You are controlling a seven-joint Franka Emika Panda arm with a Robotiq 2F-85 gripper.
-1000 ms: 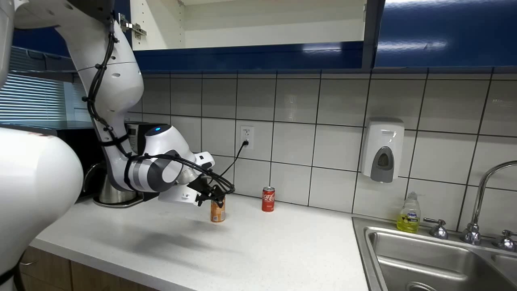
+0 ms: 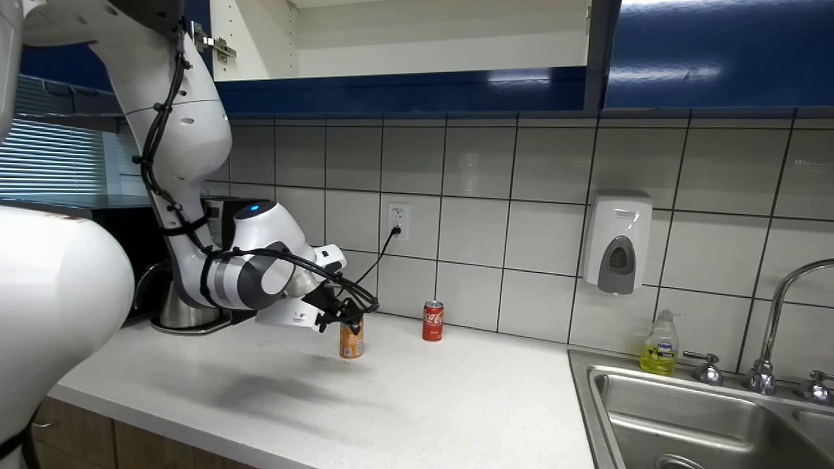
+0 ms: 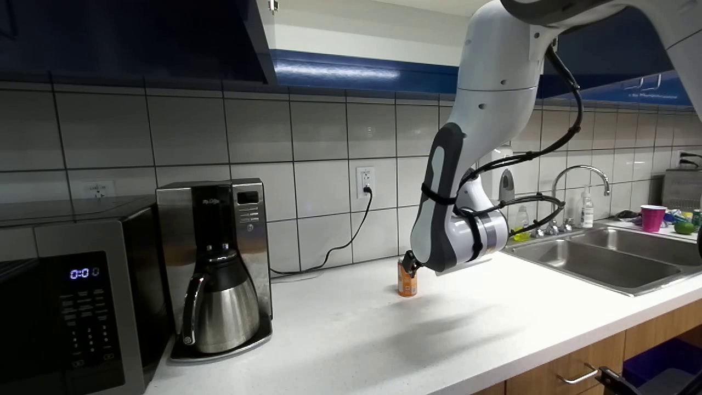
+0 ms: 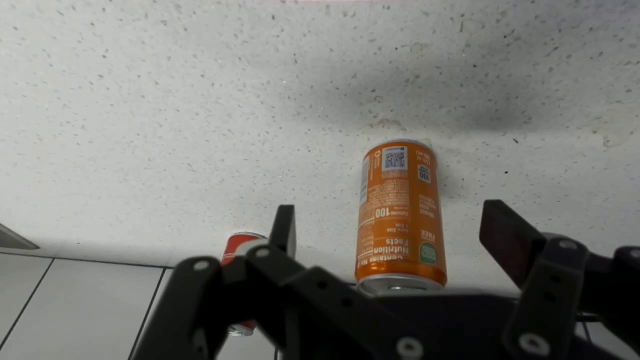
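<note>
An orange can [image 4: 399, 210] stands upright on the white counter, its top end toward the gripper in the wrist view. My gripper is open, one finger to each side of the can with clear gaps, touching neither side there. In exterior view 1 the gripper [image 2: 341, 322] hides the upper part of the orange can [image 2: 352, 344]. The same can [image 3: 407, 282] shows beneath the wrist in exterior view 2. A red Coca-Cola can [image 2: 433, 321] stands near the tiled wall, to the right; in the wrist view this red can [image 4: 238, 246] is partly covered by a finger.
A coffee maker [image 3: 217, 263] and a microwave [image 3: 79, 309] occupy the counter's left end. At the right lie a steel sink [image 2: 704, 414] and a dish soap bottle [image 2: 661, 344]. Overhead, an empty cabinet [image 2: 438, 47] stands open. The counter front [image 2: 469, 414] is clear.
</note>
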